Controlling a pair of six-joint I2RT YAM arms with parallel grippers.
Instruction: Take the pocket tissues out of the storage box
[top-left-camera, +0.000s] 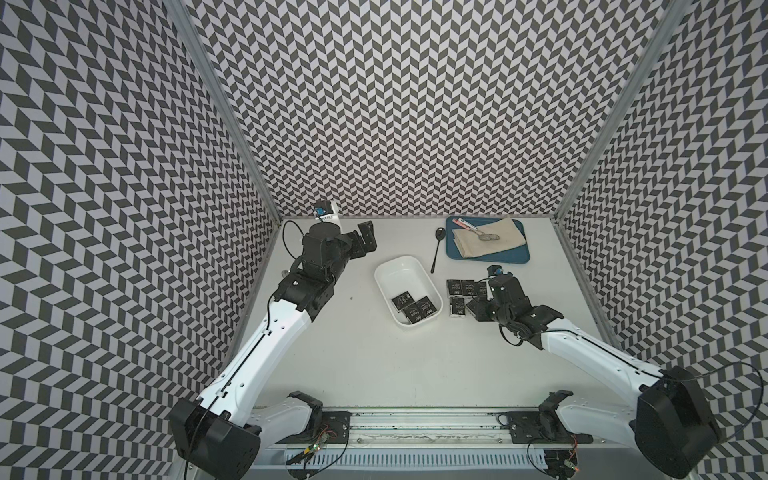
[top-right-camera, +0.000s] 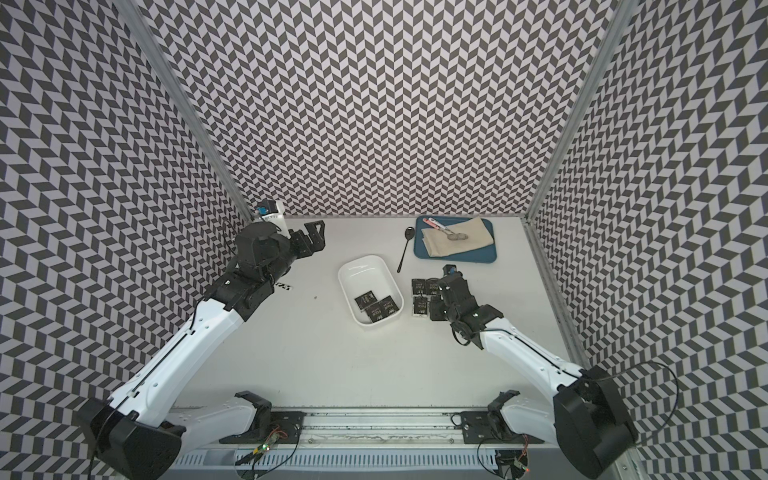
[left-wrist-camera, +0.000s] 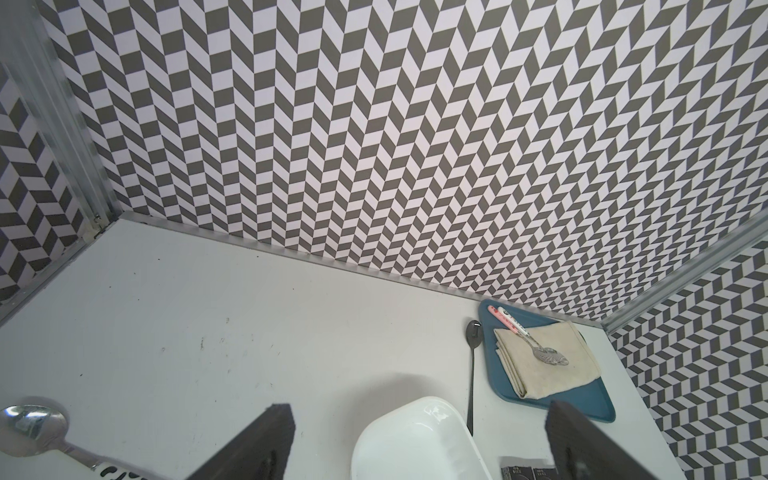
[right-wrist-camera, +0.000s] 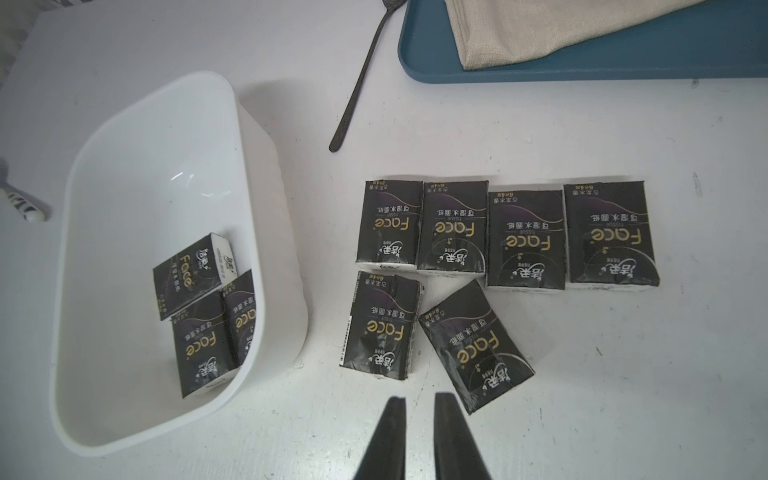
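Note:
Three black pocket tissue packs (right-wrist-camera: 202, 344) lie at the near end of the white storage box (right-wrist-camera: 276, 180). On the table to the box's right are several more packs: a row (right-wrist-camera: 525, 240) at the back, and in front of it a nearly straight pack (right-wrist-camera: 382, 324) beside a slanted one (right-wrist-camera: 477, 345). My right gripper is just on the near side of the slanted pack, its fingers parted by a small gap with nothing between them. Away to the left of the box, my left gripper is spread wide and empty over the table.
A blue tray (top-left-camera: 512, 254) with a folded beige cloth (top-left-camera: 473, 245) and cutlery sits at the back right. Between tray and box lies a black spoon (top-left-camera: 437, 249). Another spoon (left-wrist-camera: 36, 428) rests at the left. The front of the table is clear.

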